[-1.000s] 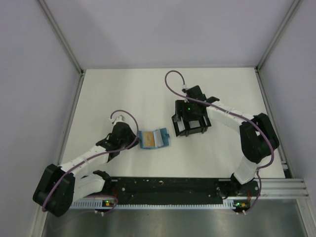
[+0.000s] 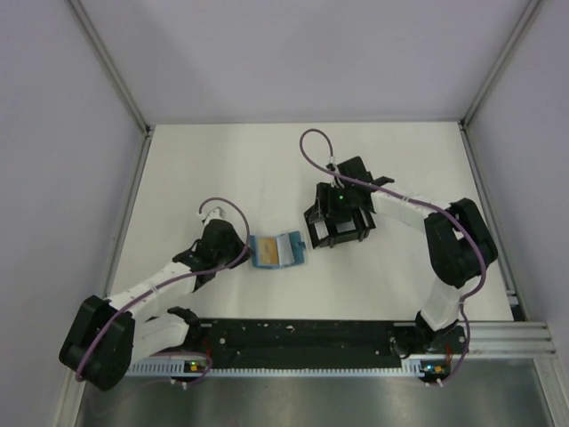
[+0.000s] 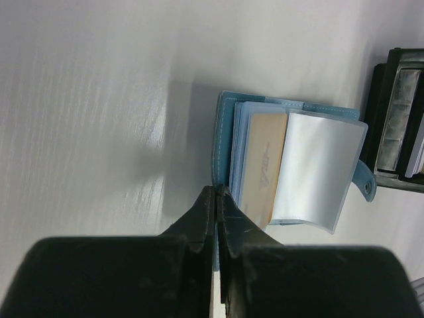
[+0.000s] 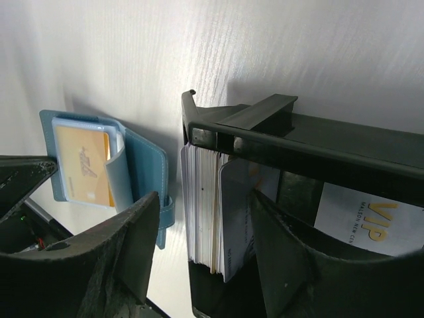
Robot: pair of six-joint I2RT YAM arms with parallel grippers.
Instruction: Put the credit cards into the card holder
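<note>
The blue card holder [image 2: 277,250] lies open on the white table, tan and white cards in it, also seen beside my left gripper, which is shut at its left edge. A dark card box [image 2: 347,229] stands to the right, holding a stack of cards [image 4: 202,205] and a VIP card [image 4: 368,222]. My right gripper is part open over the box, its fingers around the front of the stack, where a grey card [image 4: 235,218] leans; whether they touch it is unclear.
Bare table [image 2: 213,160] lies behind and to the left of the holder and at the right of the box. Grey walls border the table at the back and sides.
My right gripper and the box's left part appear shifted slightly down and left in the top view. The left arm and the blue holder have not moved.
</note>
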